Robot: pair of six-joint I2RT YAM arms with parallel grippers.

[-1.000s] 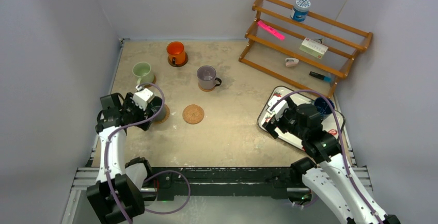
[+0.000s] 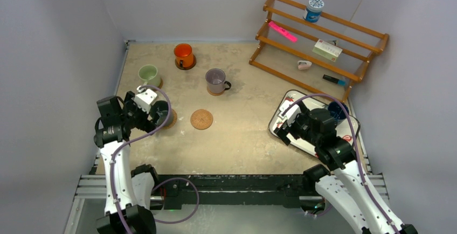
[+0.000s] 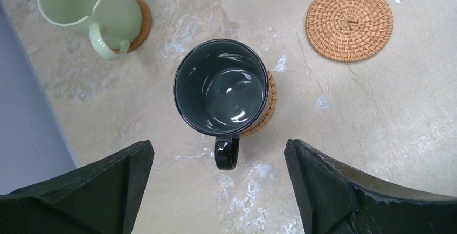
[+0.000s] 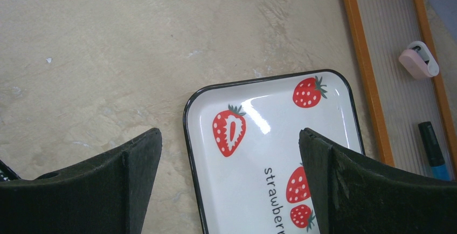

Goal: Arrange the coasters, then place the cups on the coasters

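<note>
A dark green cup (image 3: 223, 91) stands upright on a woven coaster (image 3: 271, 103) in the left wrist view, its black handle pointing toward my left gripper. That gripper is open above the table, its two fingers spread wide either side of the handle with nothing held. To the cup's right lies a bare round woven coaster (image 2: 201, 119). On the far right, my right gripper is open and empty over the left part of a strawberry tray (image 4: 242, 191). A dark blue cup (image 2: 338, 111) is partly hidden behind the right arm, at the tray.
A green cup (image 2: 149, 75), an orange cup (image 2: 184, 55) and a purple-grey cup (image 2: 216, 81) stand on coasters behind. At the back right is a wooden rack (image 2: 323, 29) holding small items. The table's front middle is clear.
My left gripper has shifted slightly left and away from the dark green cup, exposing more of it. The cups, coasters and right arm look unmoved.
</note>
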